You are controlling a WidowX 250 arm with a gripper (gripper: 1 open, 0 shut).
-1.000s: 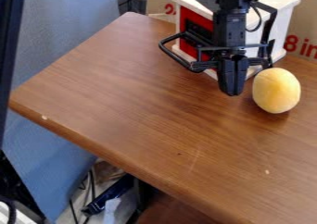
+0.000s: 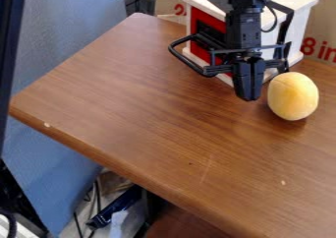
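Note:
My black gripper (image 2: 249, 87) hangs in the upper right of the camera view, pointing down in front of a white box (image 2: 290, 6) with a red front panel (image 2: 203, 30). Its fingers are shut. A pale yellow-orange round object (image 2: 293, 96), like a fruit or ball, rests on the wooden table just right of the fingertips. The gripper appears to hold nothing.
The wooden table (image 2: 138, 114) is clear across its left and middle. Its edges run along the left and lower left, with blue fabric and clutter below. Cardboard stands behind the white box.

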